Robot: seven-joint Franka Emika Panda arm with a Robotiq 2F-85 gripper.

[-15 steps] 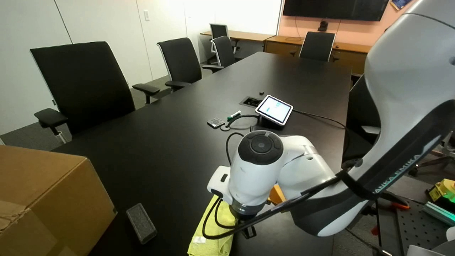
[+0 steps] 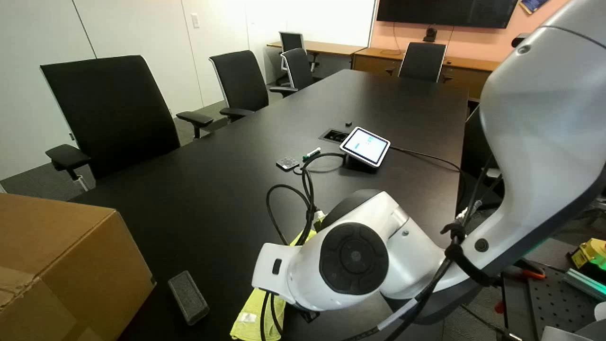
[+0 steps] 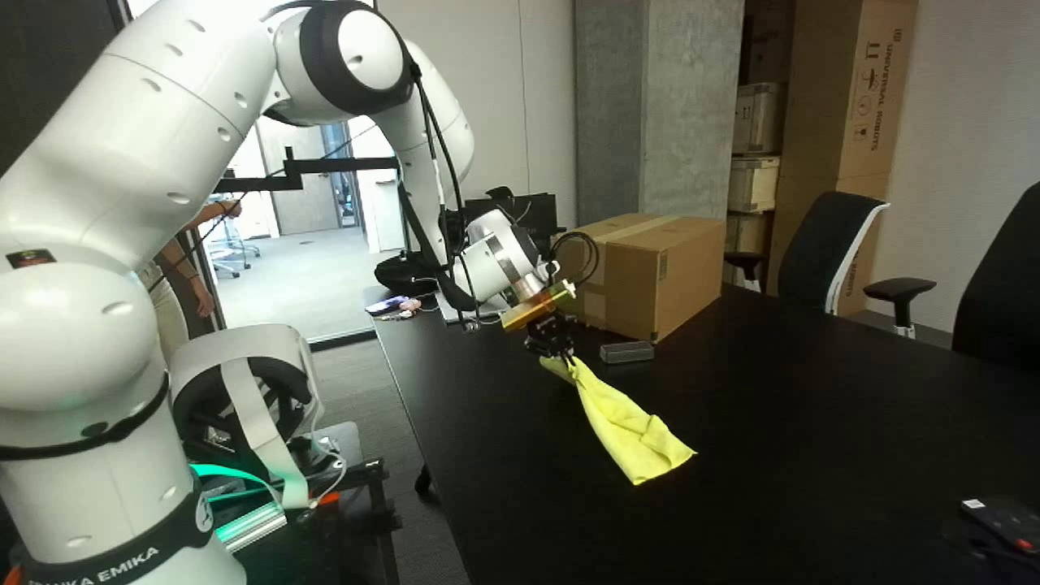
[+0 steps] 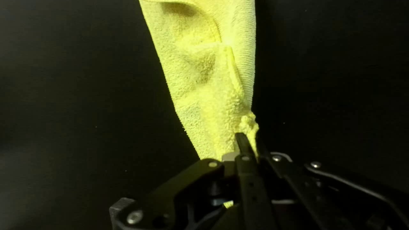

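A yellow cloth (image 3: pixel 629 429) hangs from my gripper (image 3: pixel 561 359), bunched at the grip and spreading out toward its free end over the dark table (image 3: pixel 829 419). In the wrist view the cloth (image 4: pixel 207 88) runs up and away from the gripper, whose fingers are shut on one part of it. Exterior view 1 shows a piece of the cloth (image 2: pixel 255 321) below the arm's wrist; the arm hides the fingers there. Whether the cloth's far end touches the table cannot be told for certain.
A grey eraser-like block (image 2: pixel 188 297) lies by a large cardboard box (image 2: pixel 74 267). Farther along the table are a tablet on a stand (image 2: pixel 366 146), a marker (image 2: pixel 312 153) and a small dark square (image 2: pixel 287 164). The table between is mostly clear.
The arm's wrist has swung and tilted, its end shifting lower in exterior view 1. The yellow cloth has moved left with it. Box, block and tablet are where they were.
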